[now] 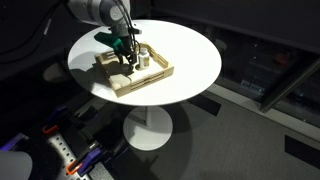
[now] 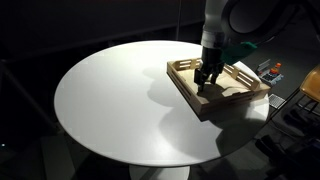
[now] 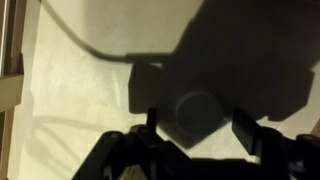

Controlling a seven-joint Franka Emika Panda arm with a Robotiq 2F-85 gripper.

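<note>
My gripper points down into a shallow wooden tray (image 1: 122, 92), its two dark fingers apart. Between the fingertips in the wrist view is a dark round thing (image 3: 199, 113), seen from above, with a small gap on either side of it. A pale, jar-like object (image 1: 144, 59) stands inside the tray, just right of the gripper in exterior view 1. Whether this is the round thing in the wrist view, I cannot tell. In exterior view 2 the gripper (image 2: 207, 78) hangs low over the tray, and the jar cannot be made out.
The tray has raised wooden sides, one showing at the left of the wrist view as a slatted wall (image 3: 10, 92). Around it the white round table (image 2: 115, 100) is bare. Shadows darken the tray floor under the arm.
</note>
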